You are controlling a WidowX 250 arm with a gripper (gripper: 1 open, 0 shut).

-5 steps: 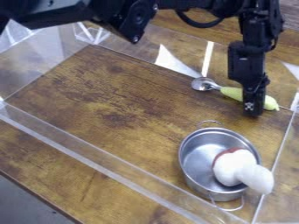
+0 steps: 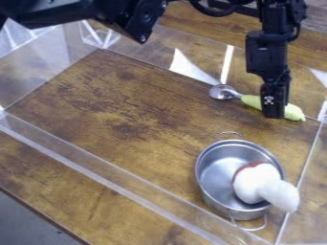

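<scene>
My black gripper [image 2: 271, 100] hangs at the upper right, low over a pale yellow-green object [image 2: 293, 112] on the wooden table; its fingertips overlap that object, and I cannot tell whether they grip it. A metal spoon [image 2: 221, 92] lies just left of it. In the lower right stands a metal pot [image 2: 212, 167] with a white object [image 2: 266, 189] in it, red at its base, reaching over the rim.
Clear plastic walls [image 2: 124, 178] border the work area on several sides. The middle and left of the wooden tabletop [image 2: 115, 110] are bare. A white triangular piece [image 2: 188, 67] lies near the back.
My gripper has risen and shifted slightly left, uncovering a little more of the yellow-green object. The pot and spoon look unmoved.
</scene>
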